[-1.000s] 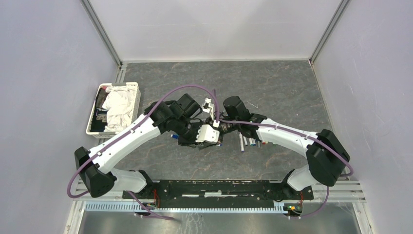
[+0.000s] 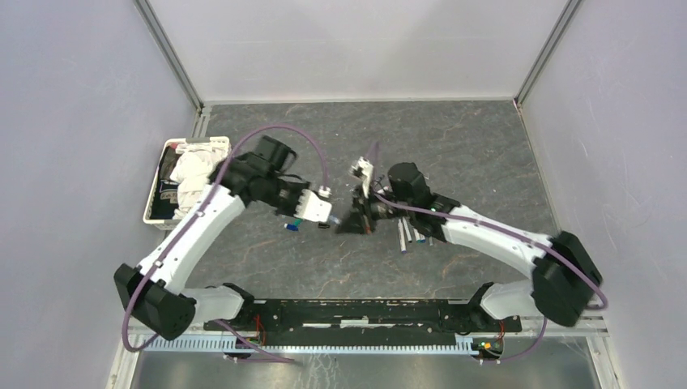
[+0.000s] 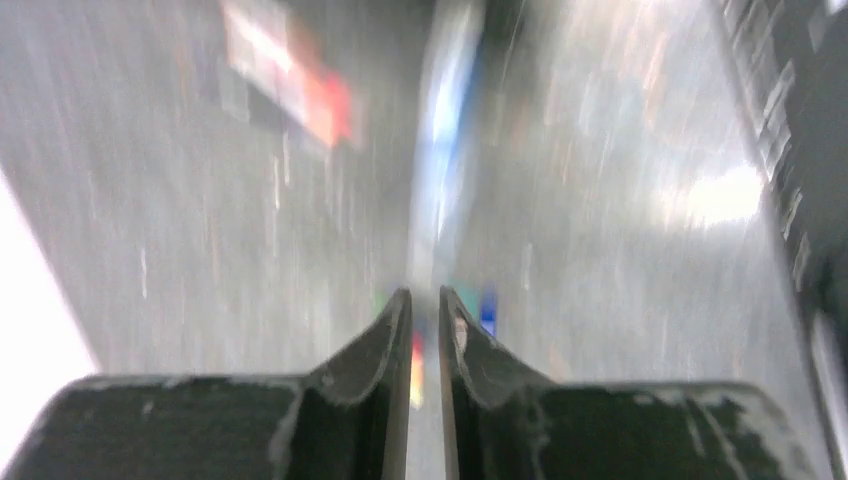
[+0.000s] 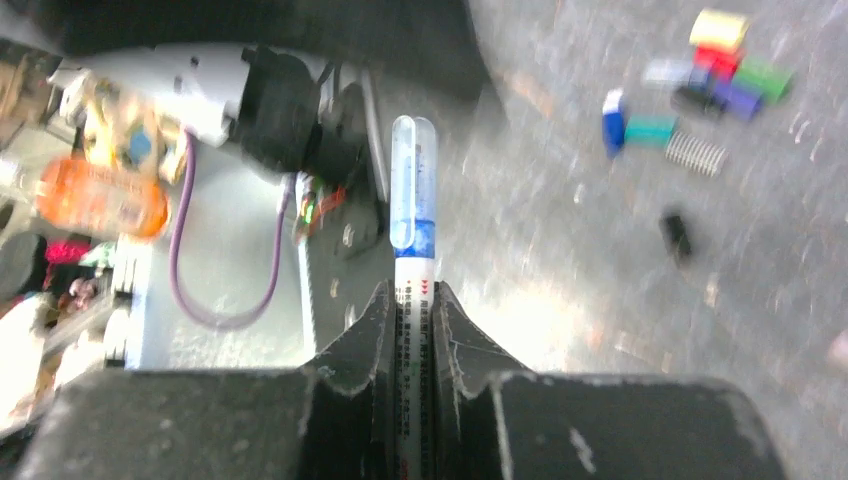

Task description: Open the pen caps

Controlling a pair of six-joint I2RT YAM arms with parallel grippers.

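Observation:
In the right wrist view my right gripper is shut on a white pen [image 4: 411, 310] with a blue band. The pen points up out of the fingers, and its far end is a clear bluish piece [image 4: 413, 175]. My left gripper has its fingertips a narrow gap apart; grey floor and coloured bits show through, and nothing clear sits between them. Beyond it the pen [image 3: 445, 120] is a blurred blue-white streak. Loose coloured caps, including a blue cap [image 4: 613, 122] and a teal cap [image 4: 650, 130], lie on the table.
Several pens [image 2: 402, 235] lie on the table beneath the right arm. A white basket [image 2: 148, 207] with cloth stands at the left. The back of the table [image 2: 348, 121] is clear. Both grippers are close together over the middle.
The two grippers were together about a second ago; my left one has moved left and my right one slightly right, opening a space between them. Loose caps now show beneath the left arm.

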